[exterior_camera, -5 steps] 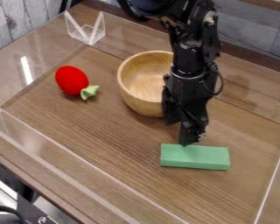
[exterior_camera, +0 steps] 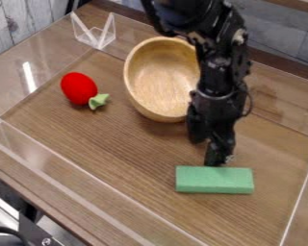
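The black arm reaches down from the top centre to my gripper (exterior_camera: 211, 144), low over the wooden table (exterior_camera: 80, 173), right of a tan bowl (exterior_camera: 157, 77) and above a green block (exterior_camera: 215, 180). The gripper is blurred, so I cannot tell whether it is open or shut or holds anything. A red tomato-like object (exterior_camera: 80, 88) with a green tip lies at the left.
A clear plastic holder (exterior_camera: 92, 29) stands at the back left. The lower left and right side of the table are clear. A dark cable or part shows at the bottom left corner.
The gripper has shifted slightly and is now more blurred. The red object looks unchanged, but the green block has shifted slightly to the front, and the bowl has shifted and tilted.
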